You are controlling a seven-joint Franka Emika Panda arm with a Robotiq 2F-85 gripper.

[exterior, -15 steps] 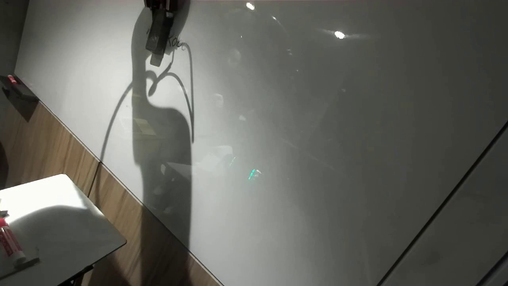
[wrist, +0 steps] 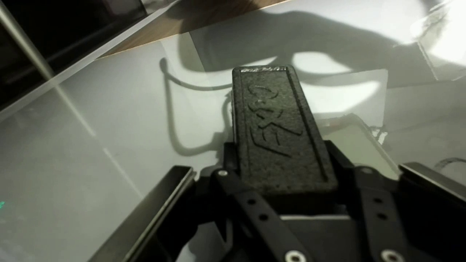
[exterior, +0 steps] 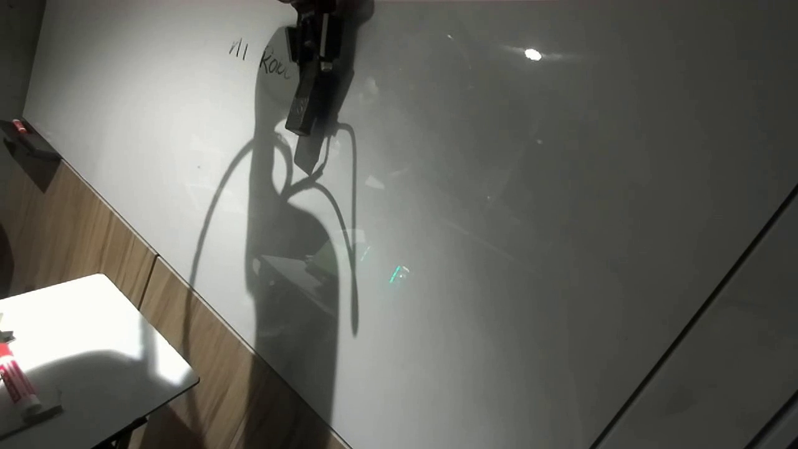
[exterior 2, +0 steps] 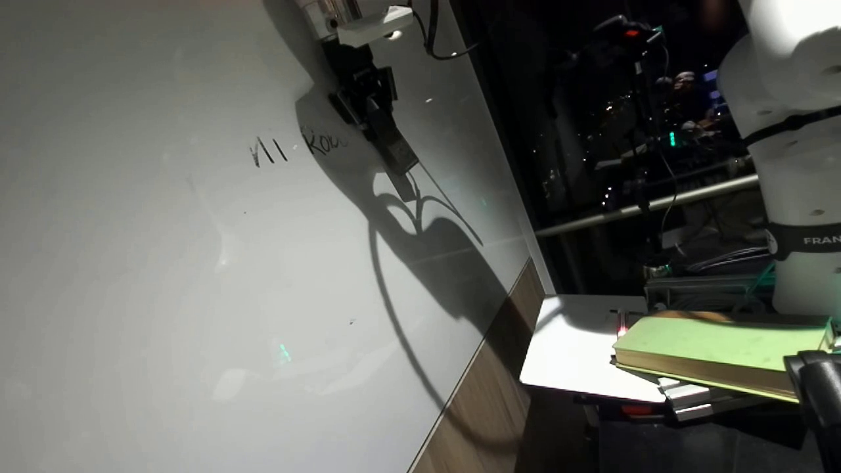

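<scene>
A dark EXPO eraser (wrist: pixel 279 131) is held lengthwise between the fingers of my gripper, which is shut on it. In exterior view 1 the eraser (exterior: pixel 301 105) hangs over the upper left of a whiteboard (exterior: pixel 479 187), its lower end meeting its own reflection. Whether it touches the surface I cannot tell. Black handwriting (exterior: pixel 274 63) lies just left of my gripper (exterior: pixel 312 56), partly in shadow, and a few strokes (exterior: pixel 237 49) stand further left. The second exterior view shows the writing (exterior 2: pixel 324 142) beside the eraser (exterior 2: pixel 391 147) too.
A white table (exterior 2: pixel 583 347) stands beside the board, bearing a green book (exterior 2: pixel 717 339). A red-and-white marker (exterior: pixel 16 378) lies on the table, and a small dark ledge (exterior: pixel 30 141) is at the board's left edge. The board's middle and right are clear.
In exterior view 1 my gripper and the eraser have moved right and down across the board. The left strokes, covered before, now show; the shadow has shifted likewise.
</scene>
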